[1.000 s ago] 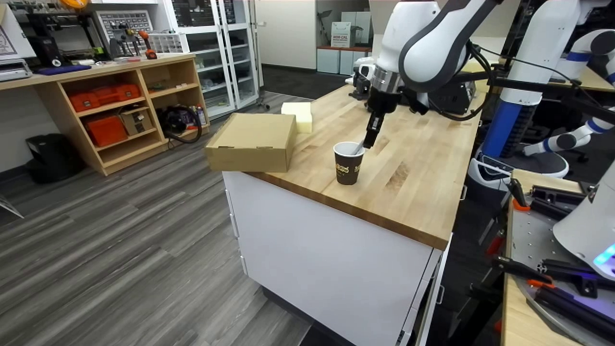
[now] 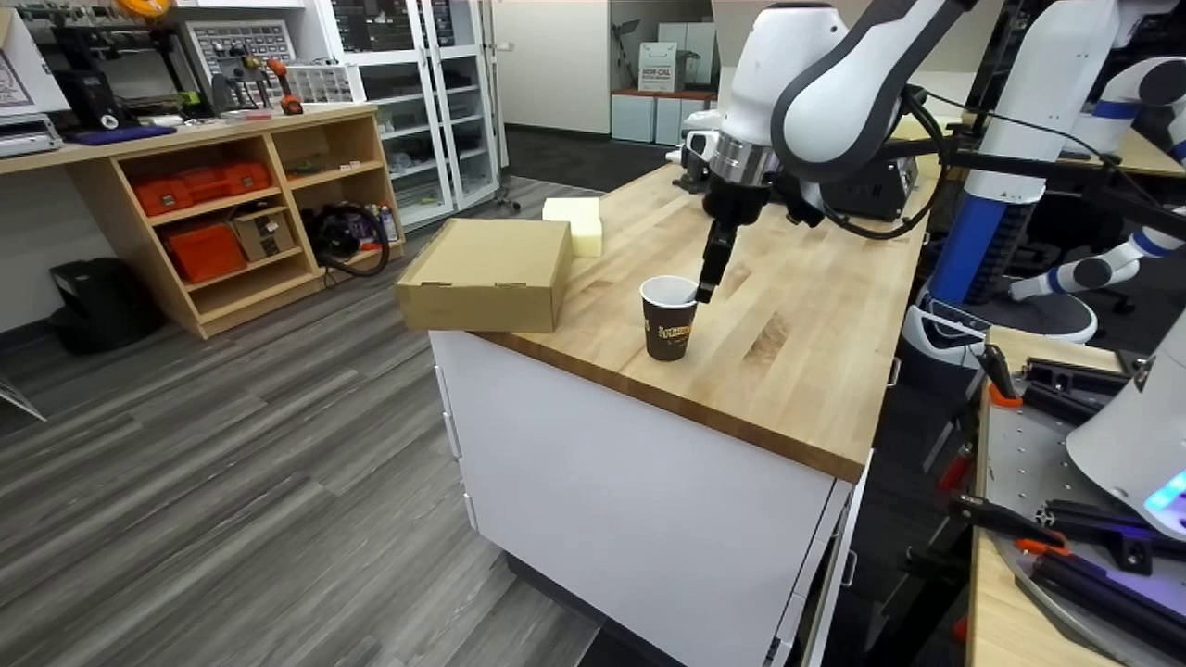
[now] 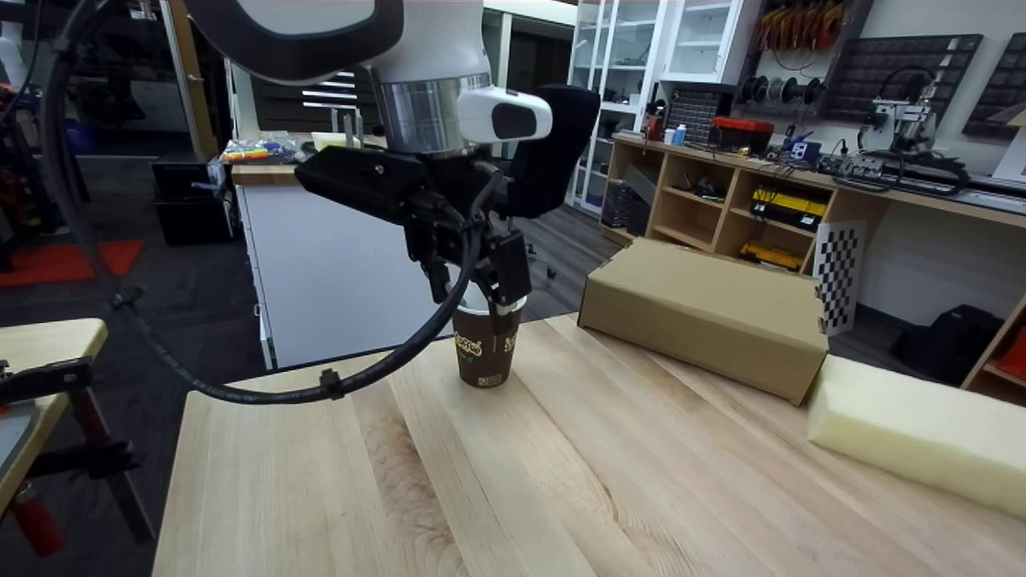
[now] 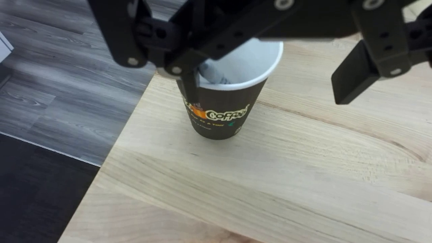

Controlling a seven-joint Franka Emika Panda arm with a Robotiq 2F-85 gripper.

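A dark brown paper coffee cup (image 2: 668, 332) with a white rim stands upright on the wooden tabletop, near its front edge. Inside it leans a pale, pen-like object (image 4: 212, 73); most of its length is hidden in the wrist view. My gripper is open, its fingers wide apart. One finger (image 4: 189, 87) overlaps the left side of the cup's rim, though contact cannot be made out. The other finger's pad (image 4: 352, 75) is well to the right, over bare wood. In exterior view 2, the gripper partly covers the cup's top.
A closed cardboard box (image 2: 484, 270) sits at the table's corner beside the cup, with a pale yellow foam block (image 3: 923, 433) behind it. The tabletop (image 2: 817, 333) is clear to the cup's other side. A dark cable (image 3: 279, 394) loops from the arm.
My gripper has shifted slightly down and left in exterior view 1. The cup has moved a little toward the table's front edge and turned, and the pen-like object shows less above the rim.
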